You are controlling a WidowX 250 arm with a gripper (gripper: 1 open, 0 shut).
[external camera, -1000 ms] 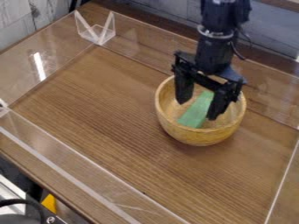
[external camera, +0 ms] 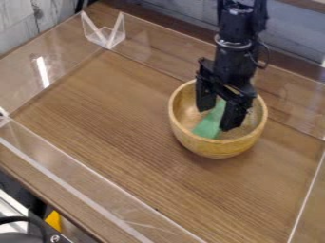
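My black gripper reaches down from the top over a yellow bowl on the wooden table. It stands open, its fingers above and partly within the bowl. A green object lies inside the bowl, below and between the fingers, partly hidden by the gripper.
A clear wire-like or plastic holder stands at the back left. The left and front of the table are clear. A wall runs along the back. A small yellow item shows off the table at the lower left.
The gripper has turned slightly compared with about a second ago, and the green object remains in the bowl.
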